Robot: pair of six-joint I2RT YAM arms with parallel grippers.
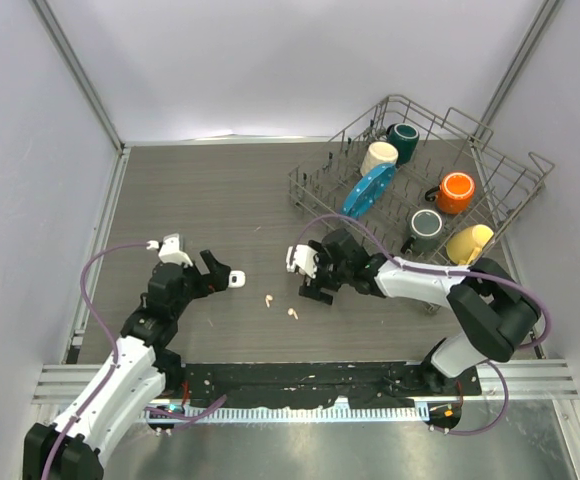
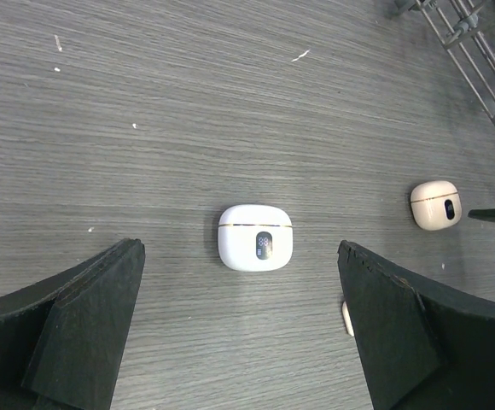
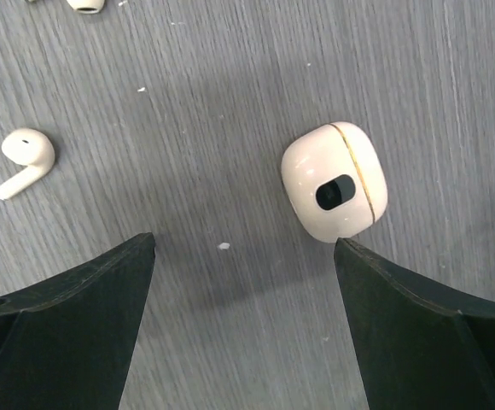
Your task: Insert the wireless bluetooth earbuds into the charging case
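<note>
A white charging case (image 1: 237,279) with a lit display lies closed on the table just ahead of my left gripper (image 1: 222,270). In the left wrist view this case (image 2: 256,243) appears between the spread, open fingers. A second, pinkish-cream case (image 3: 333,182), also closed, sits near the tip of one finger (image 3: 401,316) of my right gripper; from above, the arm mostly covers it. Nothing is held by the right gripper, which is open. Two small cream earbuds (image 1: 268,300) (image 1: 293,313) lie loose between the arms. One earbud (image 3: 29,158) shows whole at the right wrist view's left.
A wire dish rack (image 1: 305,190) with several mugs and a blue plate (image 1: 369,190) stands at the back right, close behind the right arm. The table's back left (image 1: 190,190) is clear.
</note>
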